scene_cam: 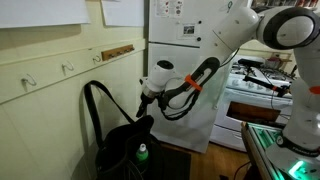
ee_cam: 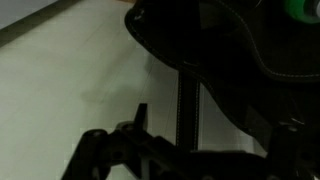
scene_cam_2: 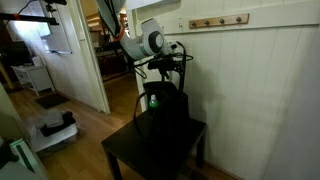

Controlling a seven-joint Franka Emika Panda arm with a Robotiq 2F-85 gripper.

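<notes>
A black bag (scene_cam: 118,155) stands on a low black table, its strap (scene_cam: 92,103) looping upright against the white wall. A green bottle cap (scene_cam: 142,152) shows at the bag's opening. My gripper (scene_cam: 146,104) is held above and beside the bag, fingers pointing down towards its upper edge. In the wrist view, the gripper is open, and the stitched strap (ee_cam: 187,112) runs in the gap between the fingers, nearer the left one. Contact with it cannot be told. In the second exterior view, the bag (scene_cam_2: 168,118) and strap stand close to the gripper.
Single hooks (scene_cam: 68,67) and a wooden peg rail (scene_cam: 117,52) are fixed on the wall above the bag. The black table (scene_cam_2: 140,152) has bare room beside the bag. A white fridge (scene_cam: 173,80) stands behind the arm.
</notes>
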